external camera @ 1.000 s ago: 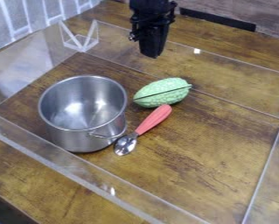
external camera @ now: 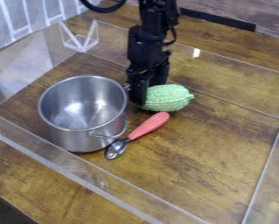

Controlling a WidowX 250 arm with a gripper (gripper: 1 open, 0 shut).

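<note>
The black gripper [external camera: 142, 87] reaches down from the top onto the left part of a pale green, bumpy oblong vegetable [external camera: 169, 98]. Its fingertips are dark and crowded against the vegetable and the pot's edge, so how far they are closed is unclear. A steel pot [external camera: 77, 114] stands to the left. A spoon with a red handle [external camera: 148, 126] lies below the vegetable, its metal bowl toward the pot's lower right.
The wooden table [external camera: 200, 175] is clear at the right and front. Clear panels edge the work area at the left, with a white fitting at the upper left.
The gripper has come down from the top of the view onto the vegetable, which now sits slightly shifted, its right end a little lower. The pot looks unmoved.
</note>
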